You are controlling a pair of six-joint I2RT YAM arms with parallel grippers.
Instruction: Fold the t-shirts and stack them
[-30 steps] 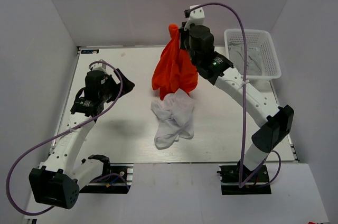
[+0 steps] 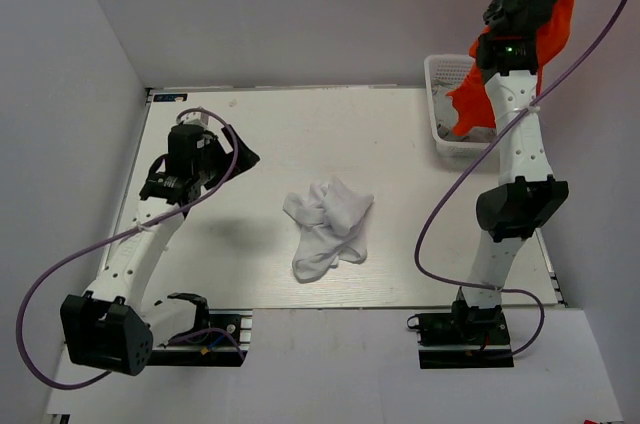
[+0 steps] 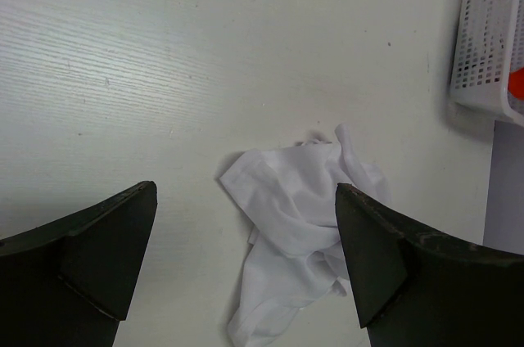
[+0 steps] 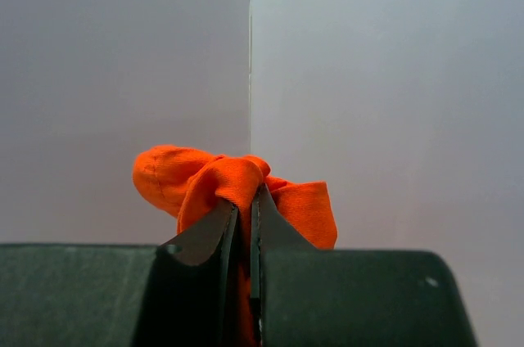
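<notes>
An orange t-shirt (image 2: pixel 467 104) hangs from my right gripper, which is shut on a bunched part of it. In the top view this shirt is high at the far right, its lower part over the white basket (image 2: pixel 437 94). A white t-shirt (image 2: pixel 333 224) lies crumpled on the table's middle, seen also as white cloth (image 3: pixel 286 208) in the left wrist view. My left gripper (image 2: pixel 250 146) stands open over the left side of the table, apart from the white shirt, with nothing between its fingers.
Greyish cloth (image 2: pixel 478 111) shows inside the basket, partly covered by the orange shirt. Bare tabletop (image 2: pixel 230 224) spreads around the white shirt. Walls close off the back and both sides.
My right arm has swung right, carrying the orange shirt from above the white shirt to over the basket. The left arm has barely shifted. The white shirt stays in place.
</notes>
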